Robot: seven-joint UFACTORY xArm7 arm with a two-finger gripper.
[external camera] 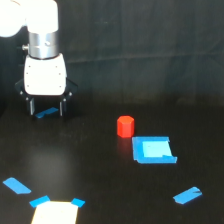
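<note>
My gripper (47, 106) hangs at the left of the camera view, pointing down, its two dark fingers apart and nothing visible between them. Well off to its right, a small red block (125, 127) rests on the black table. Just right of the block lies a pale square (157, 149) with a blue tape border around it. The block is outside that border, close to its upper left corner.
A pale yellow-white square (54, 213) with blue tape at its upper corners is cut off by the bottom edge. Tape strips lie at left (16, 186) and lower right (187, 195). The table's middle is bare, with a dark curtain behind.
</note>
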